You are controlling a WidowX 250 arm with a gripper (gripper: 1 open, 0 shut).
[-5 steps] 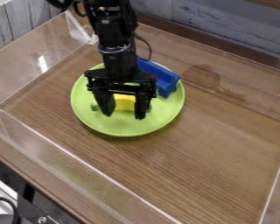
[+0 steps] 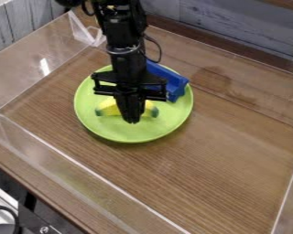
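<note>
My black gripper (image 2: pixel 131 102) reaches down from the top over a light green plate (image 2: pixel 136 132), low and in front of a yellow object (image 2: pixel 107 109) lying on it. The gripper partly hides the yellow object, which shows on both sides of the fingertips. Whether anything is between the fingers cannot be made out; they look close together. A blue block (image 2: pixel 171 80) sits at the plate's back right, behind the gripper.
The wooden table (image 2: pixel 216 155) is clear to the right and in front. Pale walls stand along the back and left edges. A dark cable lies at the bottom left corner.
Over the last second the gripper's fingers have drawn in toward the middle, over the yellow object. The plate and blue block look unmoved.
</note>
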